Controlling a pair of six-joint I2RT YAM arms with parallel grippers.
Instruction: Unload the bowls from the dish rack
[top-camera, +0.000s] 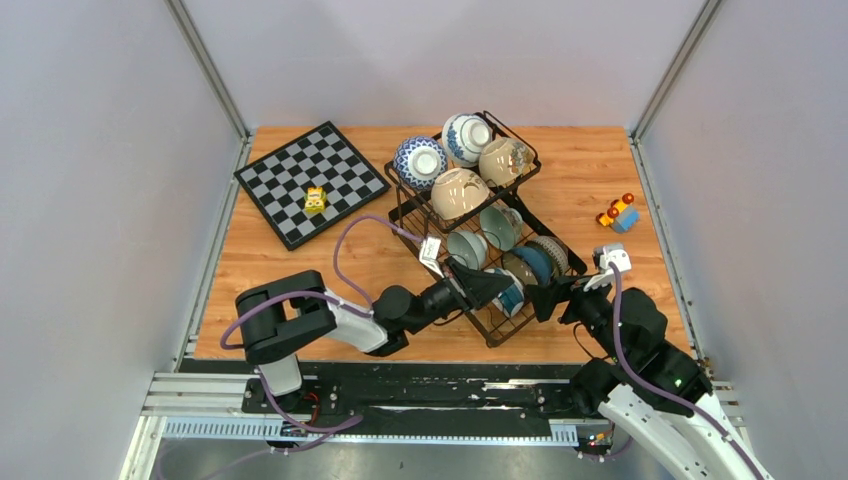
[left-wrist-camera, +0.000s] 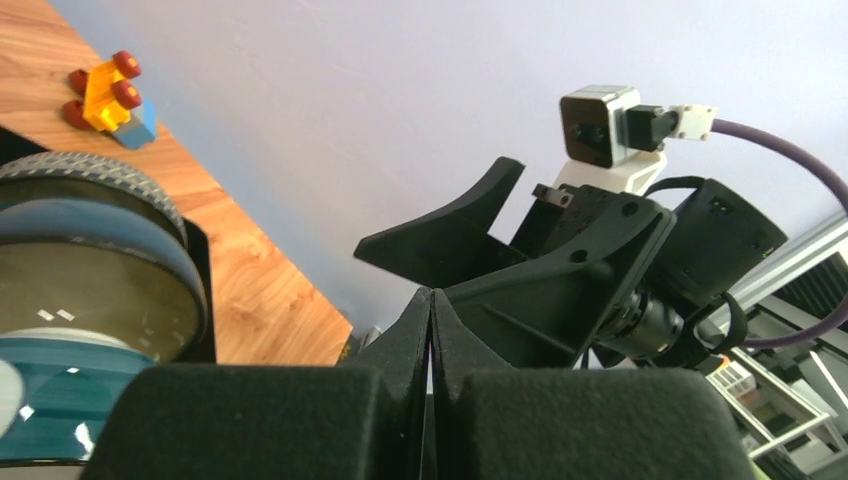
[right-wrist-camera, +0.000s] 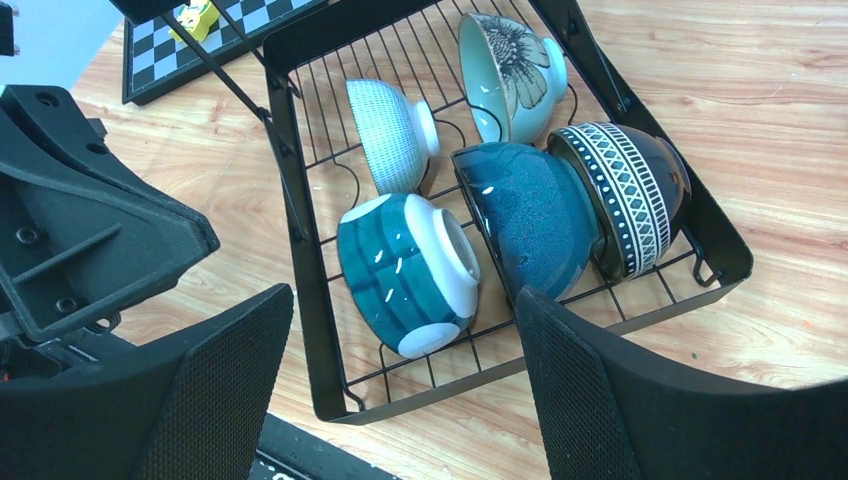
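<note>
The two-tier black dish rack (right-wrist-camera: 310, 300) stands in mid-table. Its lower tier holds a teal bowl with a white foot (right-wrist-camera: 395, 270), a dark blue bowl (right-wrist-camera: 540, 215), a patterned brown bowl (right-wrist-camera: 630, 195), a pale dotted bowl (right-wrist-camera: 390, 135) and a flowered bowl (right-wrist-camera: 515, 80), all tilted on edge. More bowls, including a beige one (top-camera: 458, 193), lie on the upper tier. My left gripper is shut, nothing visible between its fingers, over the rack's front in the top view. My right gripper stands open at the front right, its fingers apart and empty.
A chessboard (top-camera: 290, 205) with a yellow toy (top-camera: 315, 200) on it lies at the back left. Another toy, blue and yellow (top-camera: 622, 215), sits on the right. Bare wood shows left of the rack. Both grippers are close together.
</note>
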